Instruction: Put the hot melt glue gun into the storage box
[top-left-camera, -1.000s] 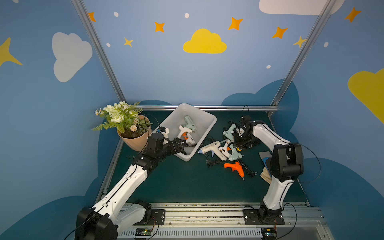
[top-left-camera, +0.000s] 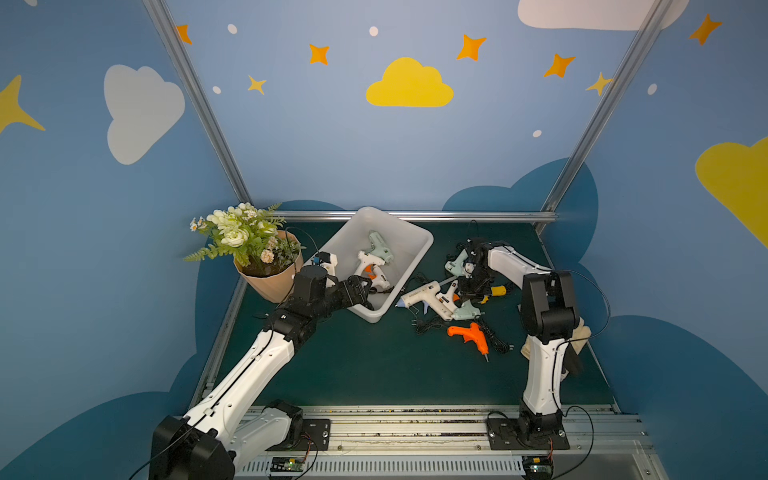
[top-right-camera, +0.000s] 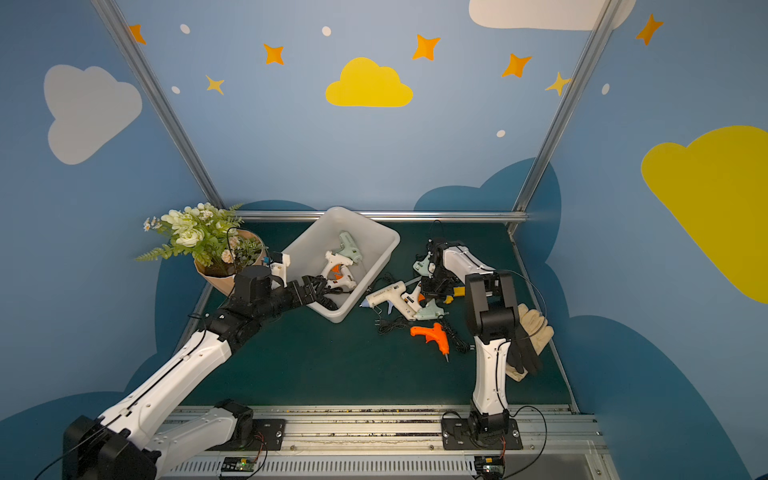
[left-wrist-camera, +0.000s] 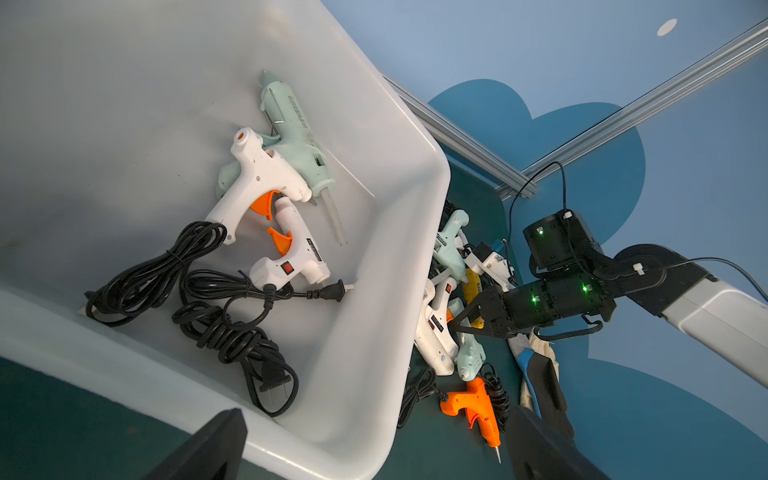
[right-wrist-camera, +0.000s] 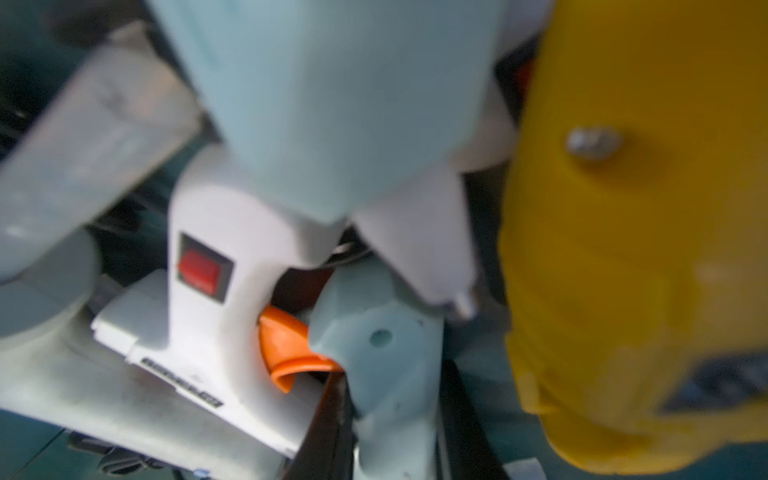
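Note:
The pale grey storage box (top-left-camera: 413, 240) holds a mint glue gun (left-wrist-camera: 294, 136) and white ones (left-wrist-camera: 264, 172) with coiled black cords. Over the box's near side, my left gripper (top-left-camera: 368, 294) is open and empty, its dark fingers (left-wrist-camera: 209, 448) wide apart. To the right of the box lies a pile of glue guns, where my right gripper is down among them, shut on a mint glue gun (right-wrist-camera: 392, 384). That gun sits against a white one (right-wrist-camera: 216, 320) with an orange trigger. Much of the pile is hidden under the right gripper in the top views.
A yellow tool (right-wrist-camera: 624, 240) and another mint gun (left-wrist-camera: 452, 244) crowd the right gripper. An orange glue gun (top-left-camera: 470, 336) lies in front. Gloves (top-right-camera: 529, 340) rest at the right; a flower pot (top-left-camera: 276, 268) stands left of the box. The front table is clear.
My right gripper has moved down and slightly left, in among the mint and white guns. More of the yellow tool shows behind it. The left arm and the box have stayed still.

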